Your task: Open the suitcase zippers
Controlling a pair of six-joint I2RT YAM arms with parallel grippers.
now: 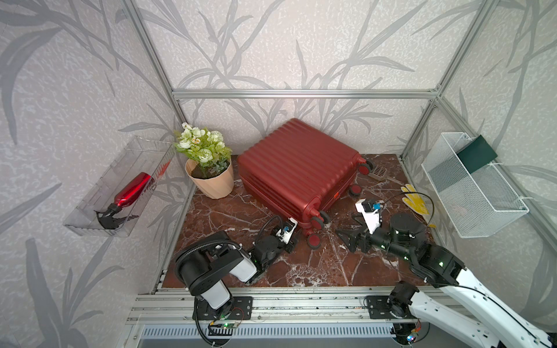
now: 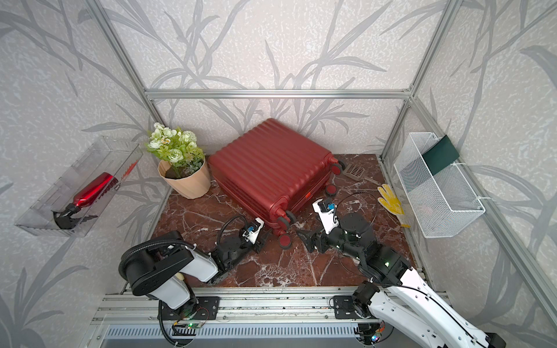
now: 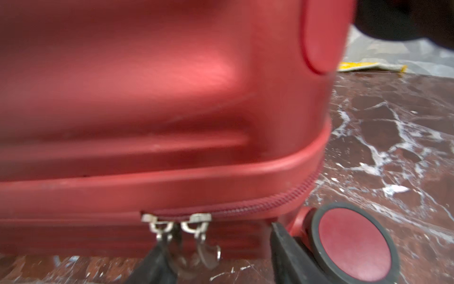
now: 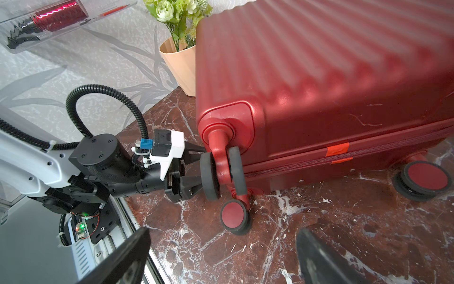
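The red suitcase (image 1: 297,161) lies flat on the marble table. Its zipper pulls (image 3: 198,226), two metal sliders with hanging tabs, show on the lower seam near a corner in the left wrist view. My left gripper is low at that corner, its blurred fingers apart on either side of the tabs; whether they touch them I cannot tell. My right gripper stands open off the suitcase's wheeled end, to the right of the left one, with nothing between its fingers.
A potted plant (image 1: 209,181) stands left of the suitcase. A yellow glove (image 2: 390,201) lies at the right. A clear bin (image 1: 98,208) and a white mesh basket (image 1: 470,208) are on the side walls. The front of the table has some bare room.
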